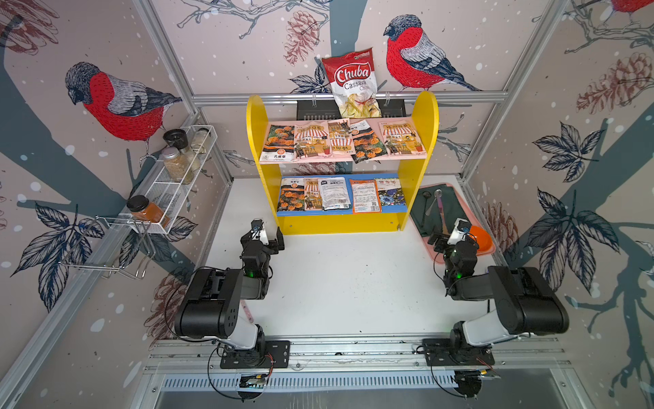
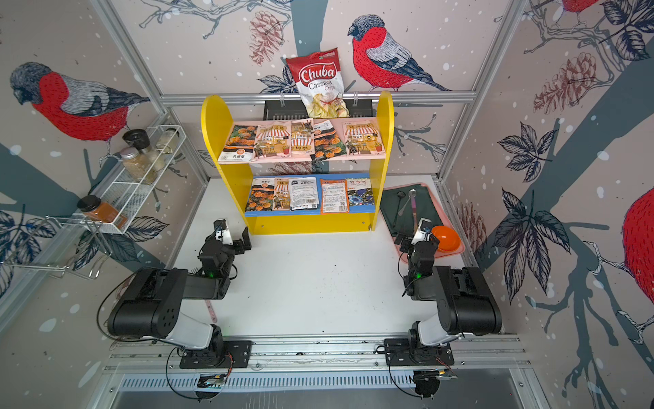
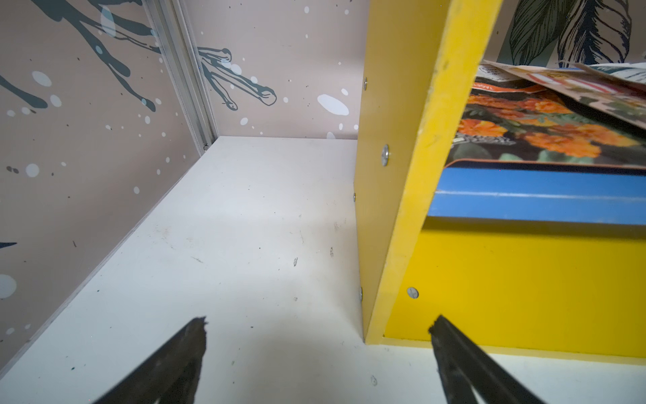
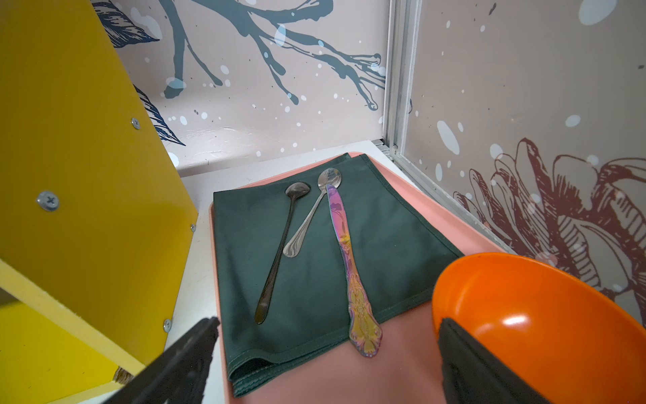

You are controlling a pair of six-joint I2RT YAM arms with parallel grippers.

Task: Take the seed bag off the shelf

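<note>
Several flat seed bags lie on the two tiers of a yellow shelf [image 1: 313,225]. On the pink upper tier are packets with flower and striped-awning prints, such as a flower seed bag [image 1: 277,143] at its left end. The blue lower tier holds more, among them a white seed bag [image 1: 335,193] and an orange-edged seed bag [image 1: 366,196]. My left gripper stands open and empty, in front of the shelf's left side panel. My right gripper is also open and empty, by the tray right of the shelf; neither touches a bag.
A pink tray [image 4: 403,363] with a green cloth, spoons, a colourful-handled utensil [image 4: 350,269] and an orange bowl [image 4: 538,323] lies at the right. Jars stand on a wire rack [image 1: 187,177] at the left wall. The white table [image 1: 347,279] before the shelf is clear.
</note>
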